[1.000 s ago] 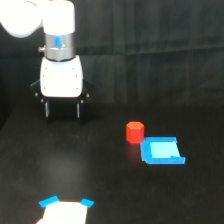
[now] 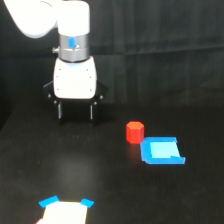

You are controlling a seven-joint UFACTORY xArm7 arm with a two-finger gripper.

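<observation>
My gripper hangs from the white arm at the upper left, fingers spread apart and pointing down. It is open, and nothing shows between its fingers. A small red block, roughly hexagonal in outline, stands on the dark table to the right of the gripper and nearer the camera, clear of the fingers. Beside the block, to its right and slightly nearer, lies a pale square edged with blue tape.
At the bottom edge, left of centre, a pale sheet with blue tape at its corners is partly cut off by the frame. Black cloth hangs behind. The middle and right front of the dark table are bare.
The arm and open gripper have shifted a little to the right, toward the red block. The block and the taped squares have stayed put.
</observation>
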